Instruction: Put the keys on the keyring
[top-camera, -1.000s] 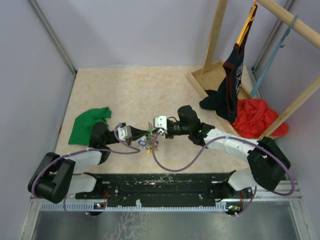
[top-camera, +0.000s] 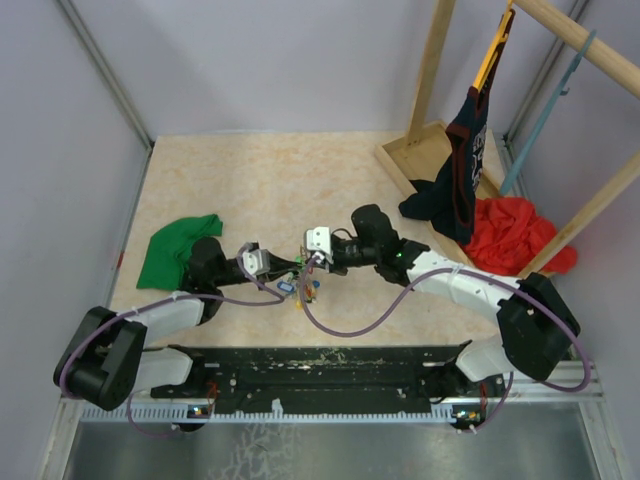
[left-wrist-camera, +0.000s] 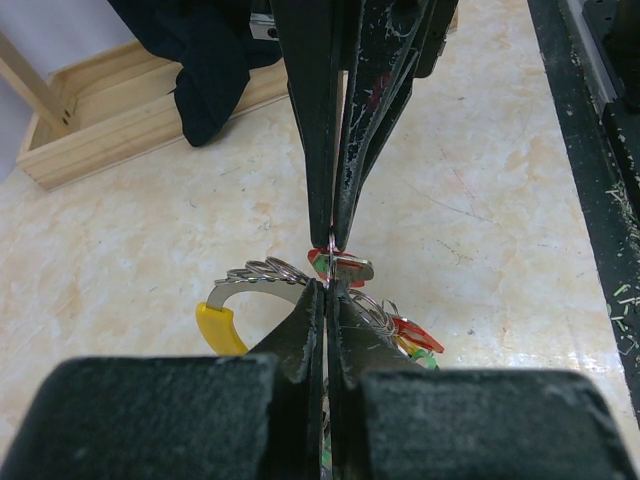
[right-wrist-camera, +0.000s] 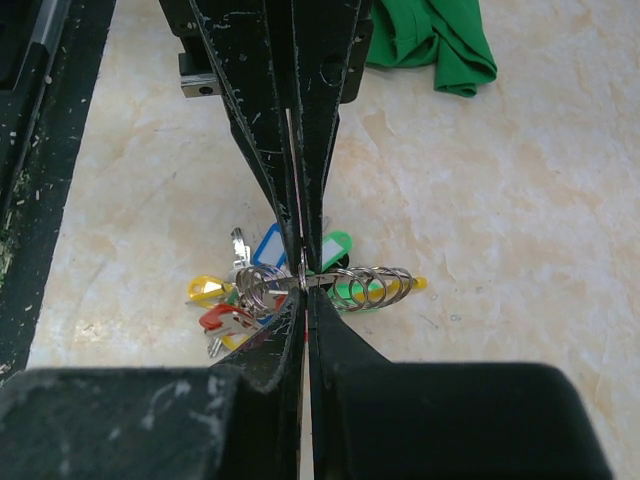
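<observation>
My left gripper and right gripper meet tip to tip over the centre of the table, both shut on thin metal at the keyring. The keyring coils (right-wrist-camera: 382, 285) run between and beside the fingertips. Keys with coloured caps and tags hang or lie below: a yellow one (right-wrist-camera: 206, 288), a red one (right-wrist-camera: 219, 318), a blue tag (right-wrist-camera: 265, 243) and a green tag (right-wrist-camera: 336, 243). In the left wrist view a red-capped key (left-wrist-camera: 420, 333) shows at the right of the bunch. Which exact piece each gripper pinches is hard to tell.
A green cloth (top-camera: 172, 250) lies at the left. A wooden rack (top-camera: 413, 160) with a dark hanging garment and a red cloth (top-camera: 515, 230) stands at the right. The back of the table (top-camera: 260, 175) is clear.
Both arms have shifted only slightly; the right arm's body sits a little higher in the top view, and the grippers remain together at the same spot.
</observation>
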